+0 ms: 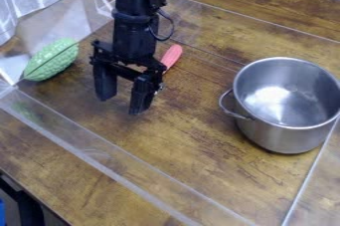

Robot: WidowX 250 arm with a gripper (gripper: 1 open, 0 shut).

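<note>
My black gripper is low over the wooden table, left of centre, its fingers pointing down. Behind it, a pink-red object lies on the table, partly hidden by the arm. I cannot see clearly whether anything is between the fingers. At the left, a light green textured object rests on the table, apart from the gripper. A large steel pot with a side handle stands at the right.
Clear plastic edging runs along the left and front of the work area. The wooden table is bare in front of the gripper and behind the pot.
</note>
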